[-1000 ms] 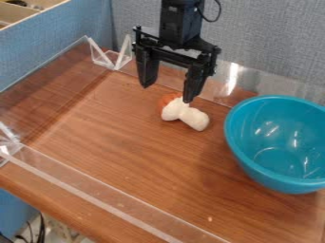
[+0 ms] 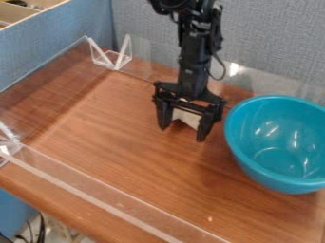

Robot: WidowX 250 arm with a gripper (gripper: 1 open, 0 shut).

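My black gripper (image 2: 183, 124) is low over the wooden table, its two fingers open and straddling a white object (image 2: 189, 117), which is mostly hidden behind the gripper body. Whether the fingers touch it I cannot tell. The large teal bowl (image 2: 277, 157) stands to the right of the gripper.
Clear plastic pieces stand at the table's back left (image 2: 110, 59) and left edge (image 2: 7, 144), and a transparent strip runs along the front. A blue padded wall bounds the left, a grey one the back. The wood (image 2: 102, 133) left of the gripper is clear.
My gripper has come down from above onto the white and orange object, which is now largely hidden by it. The bowl has not moved.
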